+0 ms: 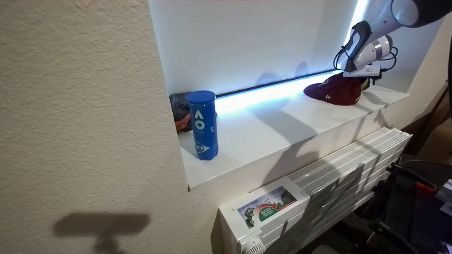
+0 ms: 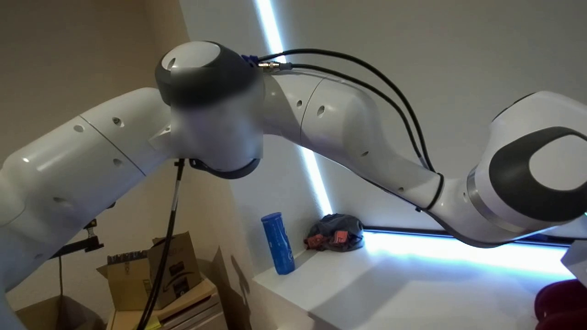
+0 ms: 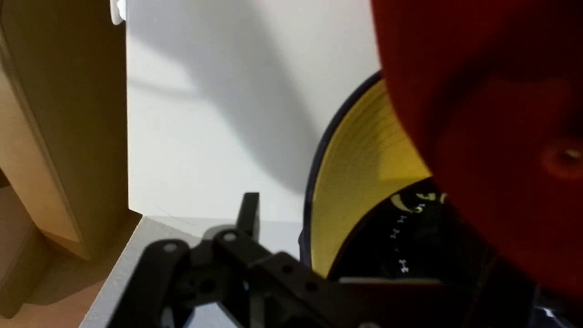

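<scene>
A dark red cap [image 1: 339, 89] rests at the right end of the white windowsill, its brim toward the left; its red cloth [image 3: 492, 109] fills the right of the wrist view. Close by it is a round yellow and black thing [image 3: 350, 180], partly covered by the cap in that view. My gripper [image 1: 374, 81] hangs low at the cap's right rear side, mostly hidden in exterior view 1. One dark finger [image 3: 249, 213] stands out, open, left of the yellow rim; the other is lost in the dark. Nothing shows held.
A blue tennis ball tube [image 1: 204, 127] stands upright at the sill's left end, a dark cloth bundle [image 2: 336, 233] behind it. The sill's middle [image 1: 262, 127] is clear. Below runs a white radiator [image 1: 339, 161]; a window blind [image 1: 254, 38] rises behind.
</scene>
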